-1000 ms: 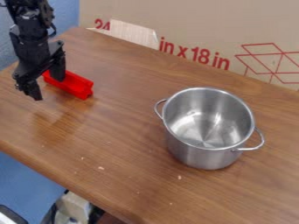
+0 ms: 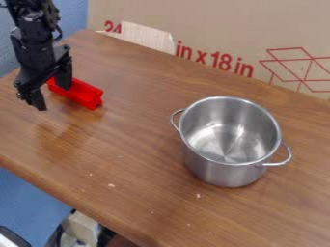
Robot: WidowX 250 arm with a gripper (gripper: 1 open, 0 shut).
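Note:
My black gripper [image 2: 46, 85] hangs at the far left of the table, its fingers apart and pointing down, beside a red rectangular block [image 2: 80, 95]. The block lies on the wood just right of and partly behind the fingers; whether they touch it I cannot tell. A silver pot [image 2: 230, 162] with two side handles stands at the right.
The wooden table [image 2: 142, 193] is clear in the middle and front. A cardboard box [image 2: 252, 39] with red print and a pale flap stands along the back. The table's left edge drops away at the bottom left.

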